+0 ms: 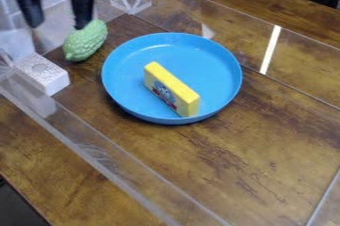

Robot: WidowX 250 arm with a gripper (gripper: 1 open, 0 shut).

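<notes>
My gripper is at the top left, dark, blurred and partly cut off by the frame edge, above and left of a green textured oval object. A yellow box with a printed side lies in a blue plate at the centre. A white speckled block sits left of the plate, below the green object.
Clear transparent walls border the wooden table on the left and run across the right side. The table to the right and in front of the plate is bare.
</notes>
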